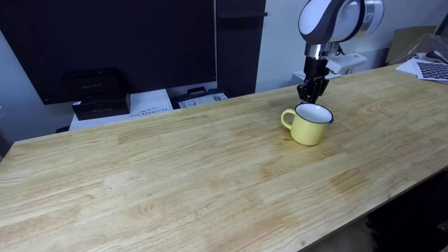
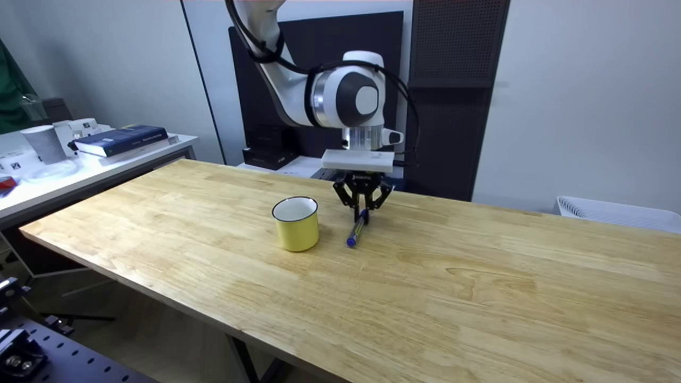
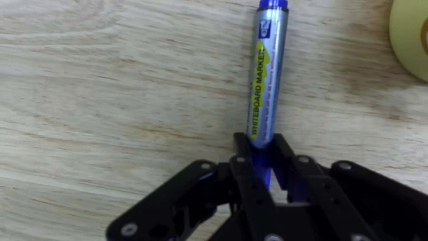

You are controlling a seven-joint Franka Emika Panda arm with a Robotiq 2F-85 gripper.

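A silver whiteboard marker (image 3: 266, 76) with blue ends lies between my fingers in the wrist view, pinched near its blue cap. My gripper is shut on it. In exterior view 2 the marker (image 2: 357, 231) slants from the gripper (image 2: 361, 214) toward the near side, low over the table; whether it touches the wood I cannot tell. A yellow mug (image 2: 298, 229) with a dark rim stands upright beside it, apart from the gripper. From exterior view 1 the mug (image 1: 308, 128) hides most of the marker, and its handle points left.
The wooden table (image 1: 168, 176) is bare over most of its length. A checkered sheet (image 1: 434, 71) and papers lie at its far right end. Books (image 2: 121, 140) and a grey cylinder (image 2: 43, 143) sit on a separate white side table.
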